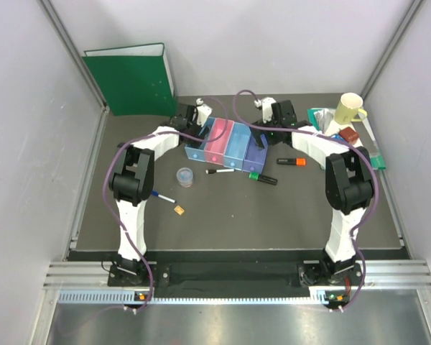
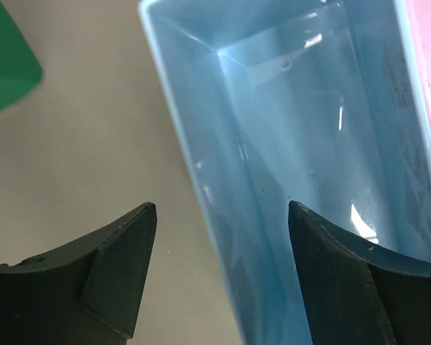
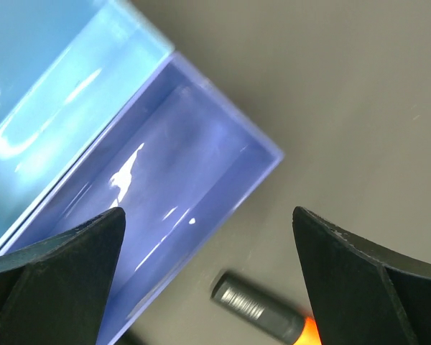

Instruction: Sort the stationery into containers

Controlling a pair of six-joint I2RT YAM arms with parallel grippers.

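A row of translucent bins stands at centre: light blue [image 1: 195, 152], pink [image 1: 216, 147], light blue [image 1: 236, 150] and purple [image 1: 253, 159]. My left gripper is over the leftmost bin's outer wall, fingers apart on either side, not visibly touching it. My right gripper stands open over the purple bin [image 3: 179, 151], nothing between its fingers. In front lie a black-capped marker [image 1: 220, 171], a green-and-black marker [image 1: 263, 178], a blue-capped marker [image 1: 164, 197] and a small yellow piece [image 1: 179, 210]. An orange-and-black marker [image 1: 292, 162] lies right of the bins.
A clear round container [image 1: 185, 177] sits left of centre. A green binder [image 1: 128, 83] stands at the back left. At the right are a yellow mug [image 1: 348, 108], a brown block [image 1: 348, 134] and other items. The front middle of the table is largely clear.
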